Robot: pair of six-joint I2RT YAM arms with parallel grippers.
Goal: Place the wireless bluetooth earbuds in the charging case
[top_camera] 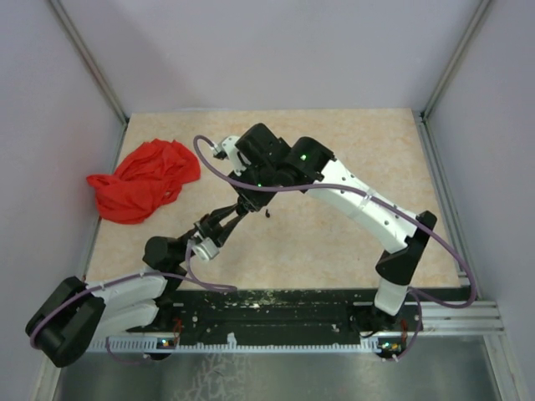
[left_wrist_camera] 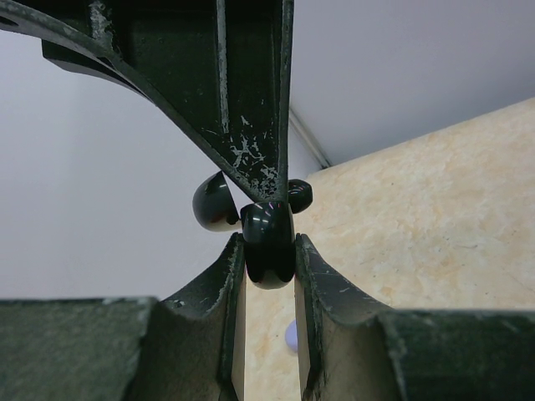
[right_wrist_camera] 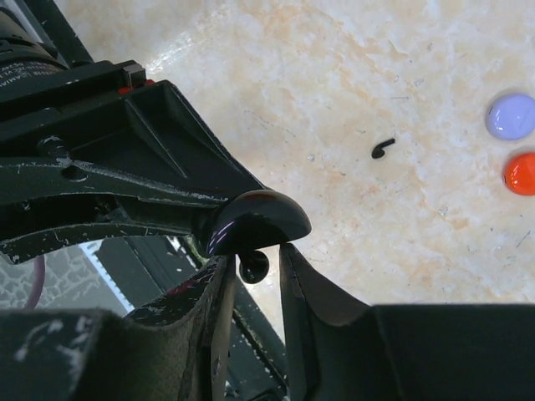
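My left gripper is shut on a glossy black case [left_wrist_camera: 267, 242], held upright between its fingertips. Above it, in the left wrist view, a finger of my right gripper reaches down to the case, and small black rounded pieces show behind. In the right wrist view a black domed piece [right_wrist_camera: 255, 225] sits just beyond the fingertips of my right gripper, with a small black round part [right_wrist_camera: 253, 266] showing between them; whether they grip it is unclear. From the top, the two grippers meet at the middle of the table, left of centre.
A red cloth [top_camera: 142, 180] lies at the left of the table. On the surface are a small black bit [right_wrist_camera: 383, 149], a lilac disc [right_wrist_camera: 510, 117] and an orange disc [right_wrist_camera: 519, 174]. The back and right of the table are clear.
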